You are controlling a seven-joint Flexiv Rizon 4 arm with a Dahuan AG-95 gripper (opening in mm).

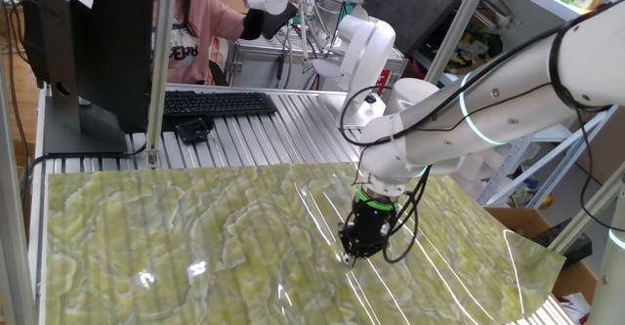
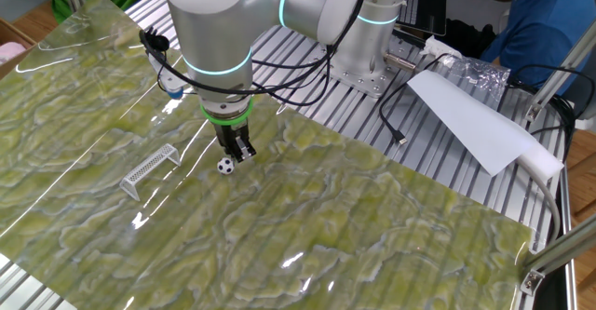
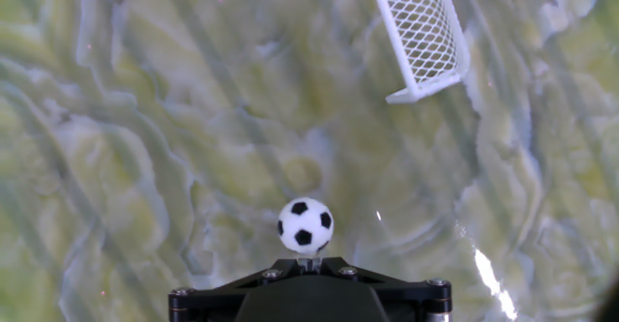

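A small black-and-white soccer ball (image 3: 306, 225) rests on the green marbled mat just beyond my fingertips in the wrist view. My gripper is shut, its fingers together behind the ball; whether they touch it I cannot tell. A white toy goal with a net (image 3: 423, 32) lies further ahead and to the right, cut off by the top edge. Exterior view 2 has the gripper (image 2: 244, 155) low over the mat, the ball (image 2: 225, 166) right at its left side, and the goal (image 2: 149, 170) further left. In exterior view 1 the gripper (image 1: 354, 256) hides the ball.
Around the ball and goal the green mat (image 2: 372, 226) is bare, with bright light streaks on it. A white sheet (image 2: 466, 119) and loose cables lie on the slatted table. A keyboard (image 1: 220, 103) and a monitor stand behind the mat.
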